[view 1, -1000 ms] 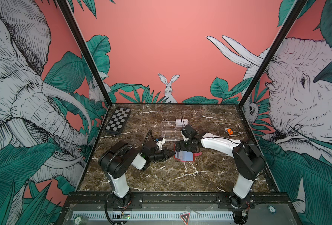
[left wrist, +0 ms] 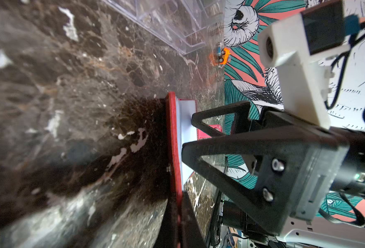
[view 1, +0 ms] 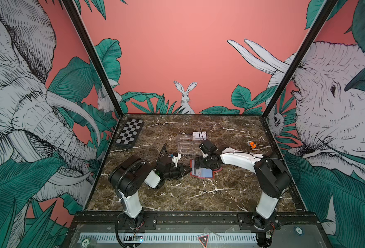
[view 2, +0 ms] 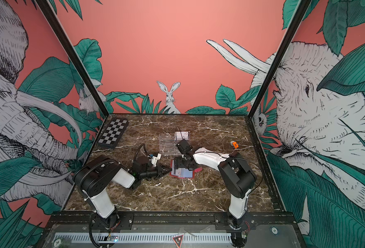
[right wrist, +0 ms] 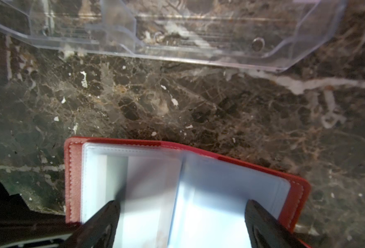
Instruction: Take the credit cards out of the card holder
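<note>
The red card holder (right wrist: 74, 177) lies spread open on the table, with clear pale sleeves (right wrist: 228, 190) on its two halves. A greyish band shows inside the left sleeve; whether it is a card I cannot tell. From the left, my left gripper is shut on the holder's thin red edge, which runs between its fingertips. My right gripper is over the holder from above, its fingers (right wrist: 258, 221) well apart, one above each half. In the left wrist view those fingertips are at or very near the sleeves. Nothing shows between them.
Just behind the holder stands a clear plastic rack (view 1: 185, 144), with a white box (view 1: 199, 135) at its back right. A checkered black case (view 1: 130, 132) lies far left, a small orange toy (view 1: 251, 144) far right. The front of the table is free.
The holder has shifted slightly to the left, along with my left gripper. My right gripper has come a little lower and to the right, over the holder.
</note>
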